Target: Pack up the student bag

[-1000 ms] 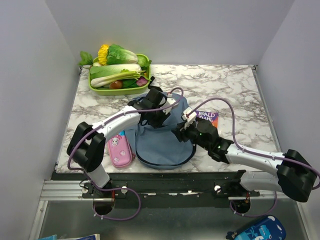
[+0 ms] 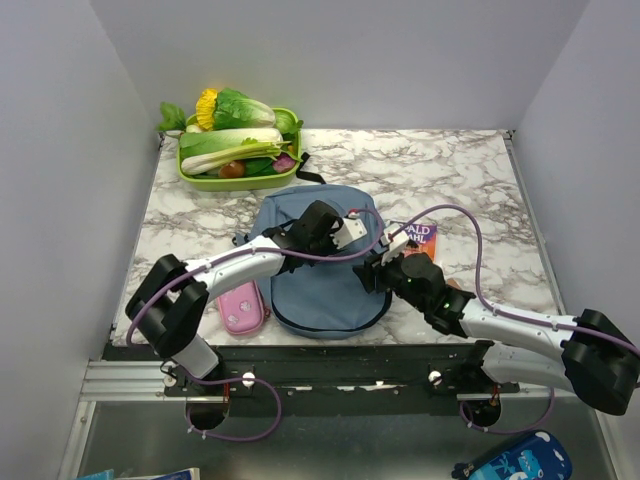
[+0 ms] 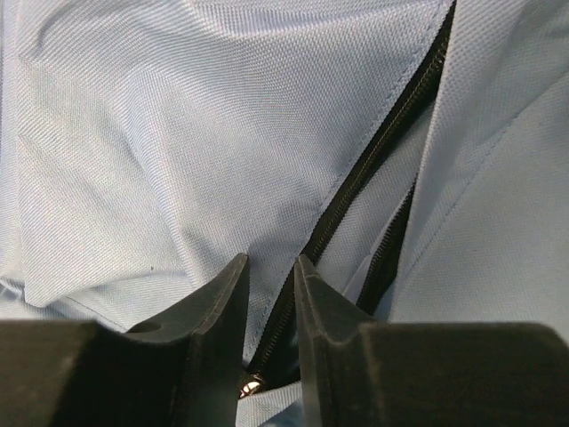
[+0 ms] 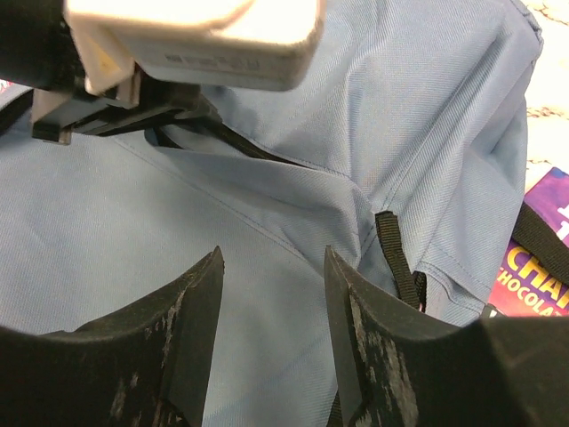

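The blue-grey bag lies flat at the table's front middle, with a black zip across it. Over its upper part, my left gripper is part open with a narrow gap; a metal zip pull shows low between the fingers, not clearly gripped. My right gripper is over the bag's right side, fingers apart and bag cloth and a black strap loop visible beyond them. To the bag's right is a purple and orange book, partly hidden by the right arm. A pink case touches or nearly touches the bag's left side.
A green basket of vegetables stands at the back left. Beyond the front edge, a blue patterned pouch lies low on the right. Both arms are close together over the bag. The table's back right is clear.
My left gripper has come forward toward the table's front and slightly right over the bag. The right gripper has shifted a little right and forward. The bag's upper flap shows more now.
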